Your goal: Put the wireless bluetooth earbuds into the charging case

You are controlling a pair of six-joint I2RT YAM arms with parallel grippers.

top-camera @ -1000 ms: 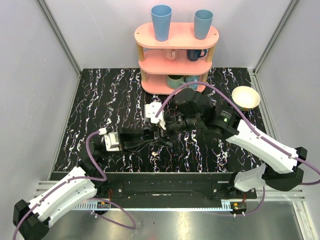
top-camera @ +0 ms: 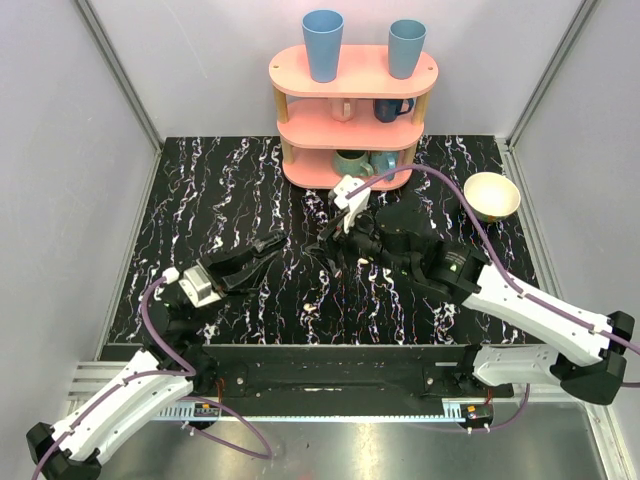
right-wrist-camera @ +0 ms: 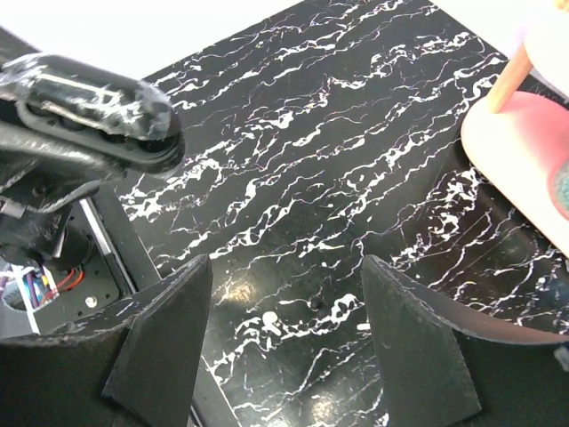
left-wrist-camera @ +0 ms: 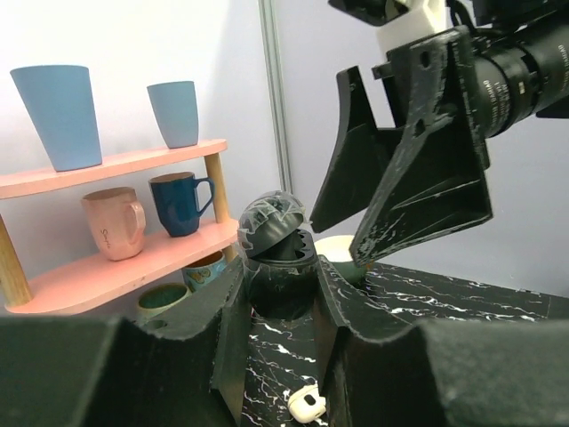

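The dark charging case (left-wrist-camera: 281,289), in a clear cover, stands between the fingers of my left gripper (top-camera: 268,246), which is shut on it. Its lid (left-wrist-camera: 272,224) is raised and tilted. In the right wrist view the case (right-wrist-camera: 98,100) shows at the upper left; whether earbuds sit inside cannot be told. My right gripper (top-camera: 326,250) is open, empty and apart from the case, to its right in the top view. A small cream-white object (left-wrist-camera: 307,404) lies on the table below; I cannot tell whether it is an earbud.
A pink shelf (top-camera: 350,118) with cups and mugs stands at the back of the black marble-patterned table (top-camera: 210,180). At the right is a cream bowl (top-camera: 491,196). The left and back-left table is clear.
My right gripper was against the case and now stands apart. My left gripper has shifted left with the case.
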